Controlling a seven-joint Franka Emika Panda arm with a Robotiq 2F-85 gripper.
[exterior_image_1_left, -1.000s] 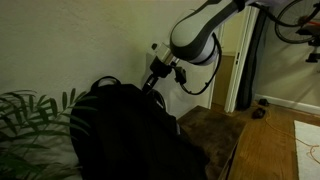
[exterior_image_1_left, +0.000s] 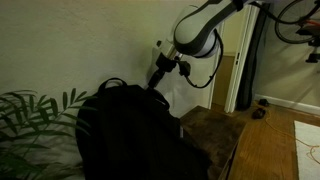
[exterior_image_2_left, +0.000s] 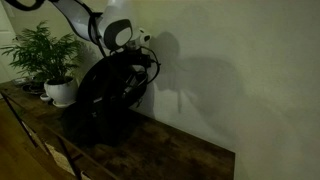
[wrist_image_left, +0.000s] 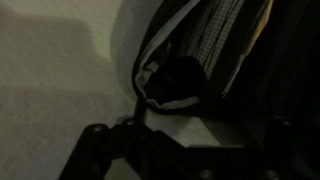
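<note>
A black bag (exterior_image_1_left: 130, 130), apparently a backpack, stands against the pale wall on a dark wooden surface. At its top edge is my gripper (exterior_image_1_left: 153, 84), pointing down, with the fingertips lost against the black fabric. From the other side, the gripper (exterior_image_2_left: 139, 56) is likewise at the top of the bag (exterior_image_2_left: 100, 105). In the wrist view the bag (wrist_image_left: 205, 45) shows a light-edged dark strap or trim and ribbed fabric, just beyond the gripper. Its dark fingers blend into shadow, so whether they pinch any fabric is hidden.
A potted plant (exterior_image_2_left: 62, 72) stands beside the bag, its leaves (exterior_image_1_left: 35, 125) reaching close to it. The wall (exterior_image_2_left: 230, 70) is right behind. Bare wooden top (exterior_image_2_left: 180, 150) lies clear on the bag's other side.
The arm and gripper have shifted slightly right in exterior view 1. The bag's upper part and left edge also sit a little farther right.
</note>
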